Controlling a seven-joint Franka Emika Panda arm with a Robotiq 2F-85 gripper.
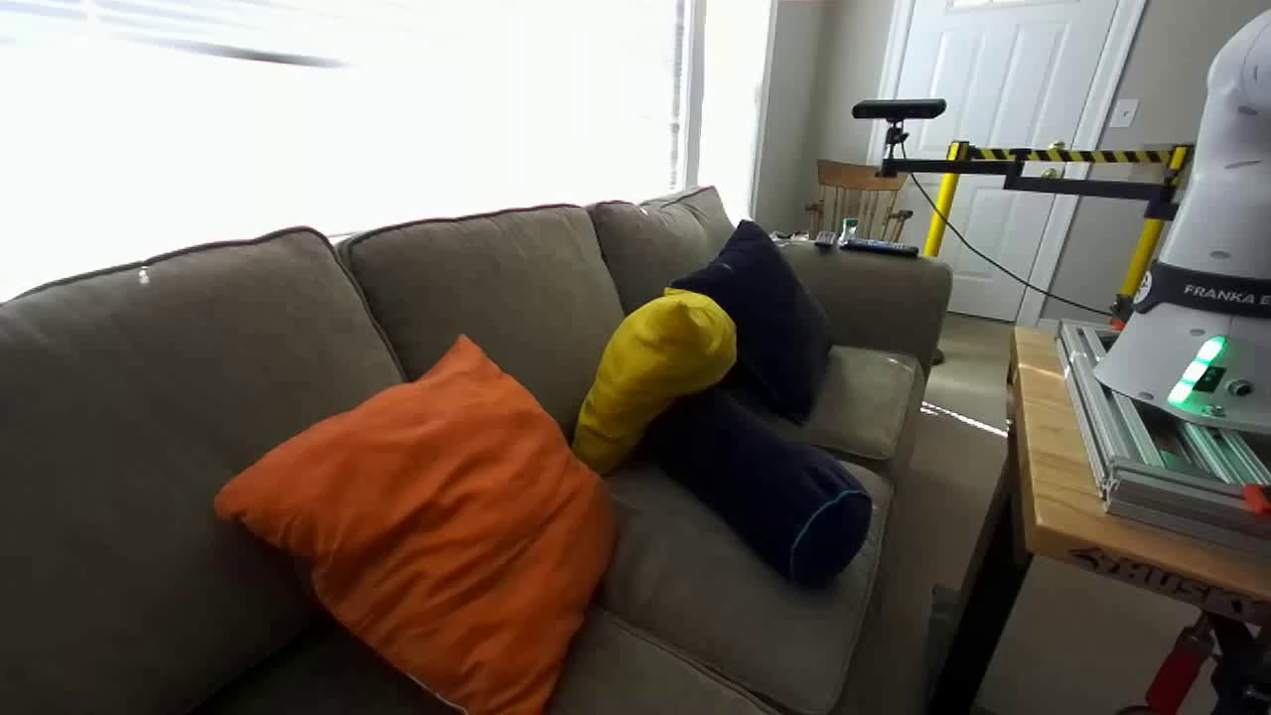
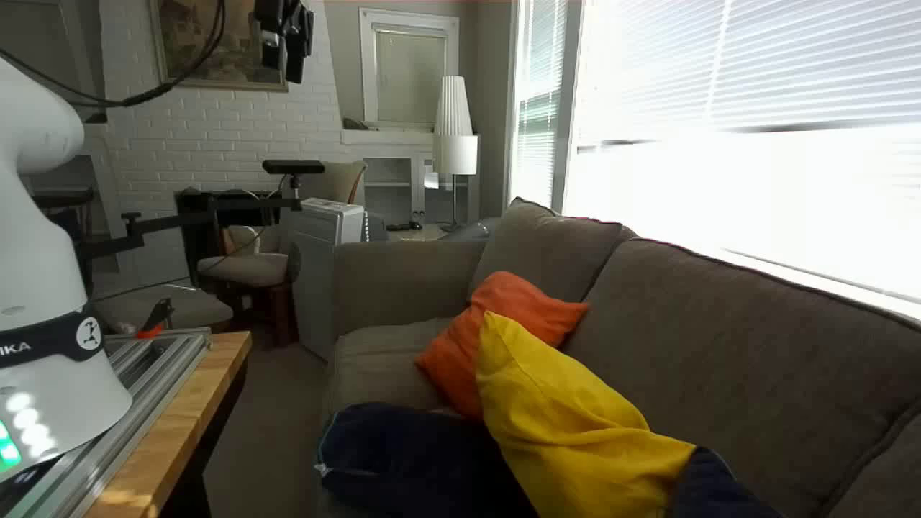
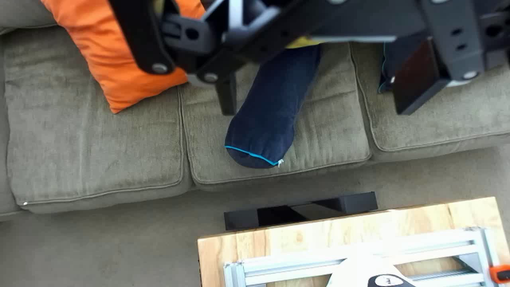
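My gripper is open in the wrist view, its fingers spread wide with nothing gripped, high above the sofa [image 3: 138, 138]. Below and between the fingers lies a dark navy bolster [image 3: 267, 110] with blue piping, across the middle seat. An orange pillow [image 1: 441, 512] leans on the backrest. A yellow pillow [image 1: 655, 357] rests at the back end of the bolster, mostly hidden by the gripper in the wrist view. Beside it a navy square pillow [image 1: 763, 316] leans against the backrest. In exterior view 2 a dark part of my hand [image 2: 289, 39] hangs at the top edge.
A wooden workbench [image 1: 1060, 477] carries the arm's base in front of the sofa, with a strip of floor [image 3: 105, 244] between them. Cameras on stands [image 1: 900, 109] rise near the sofa's ends. Small items, including a remote [image 1: 882, 248], lie on one armrest.
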